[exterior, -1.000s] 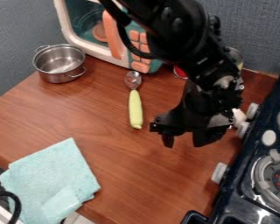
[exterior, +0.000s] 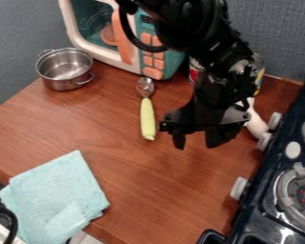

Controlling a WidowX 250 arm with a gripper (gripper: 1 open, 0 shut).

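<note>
My black gripper [exterior: 200, 133] hangs over the wooden table at the centre right, its two fingers pointing down and apart, with nothing visible between them. Just left of it lies a spoon [exterior: 145, 88] with a long yellow handle [exterior: 148, 117]. A white cylindrical thing [exterior: 254, 123], perhaps a rolling pin, lies behind the gripper, partly hidden. A can [exterior: 255, 64] at the back is mostly hidden by the arm.
A steel pot [exterior: 65, 70] stands back left, beside a toy microwave [exterior: 100, 31]. A light blue cloth [exterior: 54, 196] lies front left. A black stove [exterior: 282, 191] fills the right edge. The middle front of the table [exterior: 162, 191] is clear.
Over the last second my gripper has moved a little left and up, showing more of the white thing and the can behind it. The objects have not moved.
</note>
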